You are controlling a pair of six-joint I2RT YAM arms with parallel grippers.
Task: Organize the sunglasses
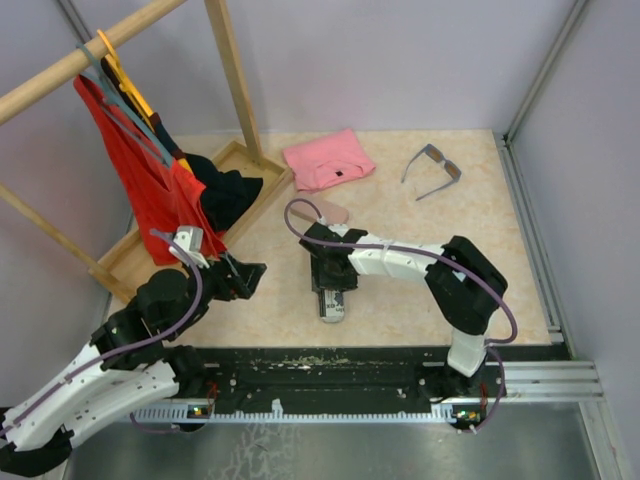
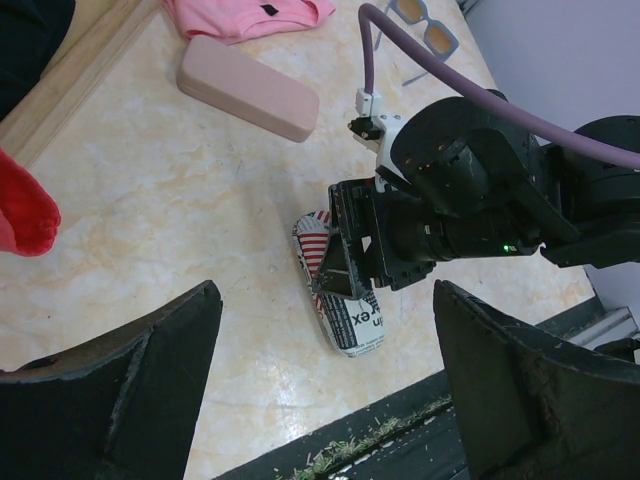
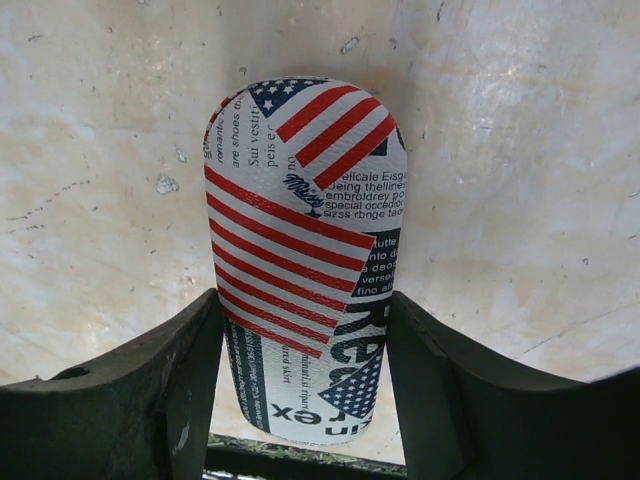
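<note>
A glasses case (image 3: 295,230) with flag and newsprint patterns fills the middle of the right wrist view. My right gripper is shut on its sides, a finger against each edge. In the top view the right gripper (image 1: 330,275) covers most of the case (image 1: 332,306), whose near end points at the table's front edge. The case looks closed and lies at or close to the tabletop. Grey-blue sunglasses (image 1: 434,168) with brown lenses rest at the back right, temples spread. My left gripper stands open to the left of the case, nothing between its fingers.
A pinkish-beige case (image 2: 248,88) lies behind the patterned one, near a folded pink garment (image 1: 328,160). At the left a wooden rack (image 1: 232,80) holds a red garment (image 1: 150,180). The table's right side is mostly clear.
</note>
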